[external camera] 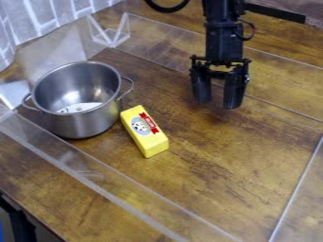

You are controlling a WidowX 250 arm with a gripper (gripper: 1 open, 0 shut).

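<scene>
My black gripper [218, 89] hangs open above the wooden table, right of centre toward the back, with nothing visible between its two fingers. A yellow box [145, 135] with a red label and a small picture lies on the table, below and left of the gripper. To its left stands a steel pot [85, 120] with two side handles and something white on its inside bottom.
Clear plastic walls [111, 189] border the work area on several sides. The wooden table [240, 170] is bare to the right and in front of the box. A pale, crumpled-looking surface is at the back left.
</scene>
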